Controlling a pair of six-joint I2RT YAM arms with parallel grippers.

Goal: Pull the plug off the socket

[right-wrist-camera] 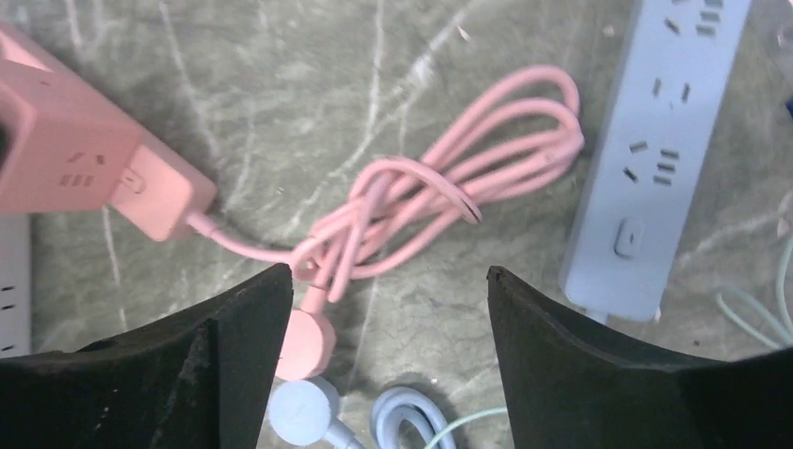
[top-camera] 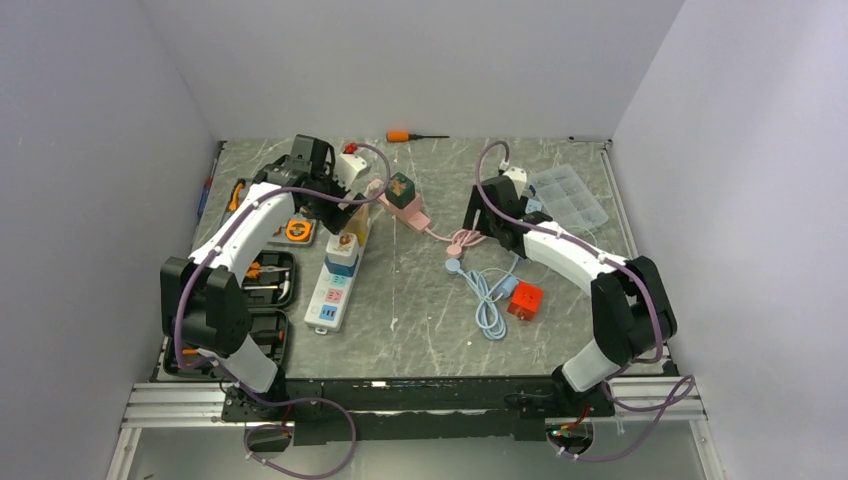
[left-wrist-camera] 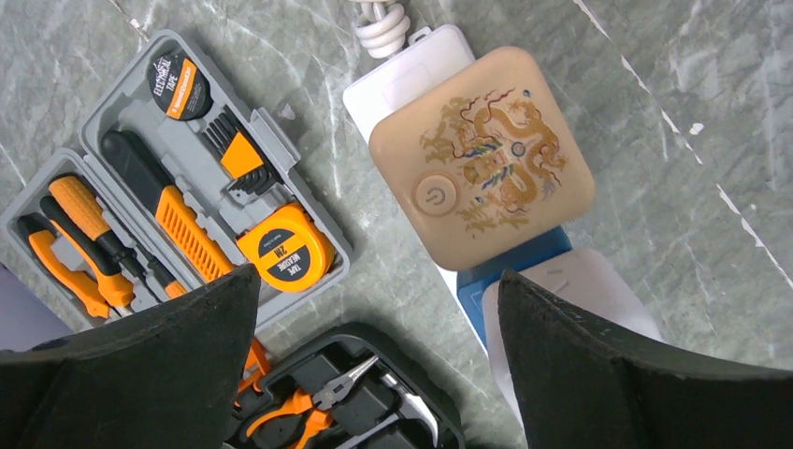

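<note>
My left gripper (top-camera: 347, 214) stands open over the far end of the white power strip (top-camera: 330, 298). In the left wrist view, a beige dragon-print plug (left-wrist-camera: 486, 154) sits on that strip, and a white plug (left-wrist-camera: 580, 290) with a blue base is partly behind one finger (left-wrist-camera: 561, 346). Nothing is between these fingers. A dark green-topped plug (top-camera: 400, 190) sits on the pink power strip (top-camera: 410, 215). My right gripper is open and empty above the bundled pink cord (right-wrist-camera: 421, 201). The light blue strip (right-wrist-camera: 659, 154) shows bare sockets in the right wrist view.
A red plug (top-camera: 525, 301) lies beside the coiled blue cord (top-camera: 489, 310). Tool cases (top-camera: 268, 280) line the left side. A clear divided box (top-camera: 568, 198) and an orange screwdriver (top-camera: 400, 136) lie at the back. The table's front middle is clear.
</note>
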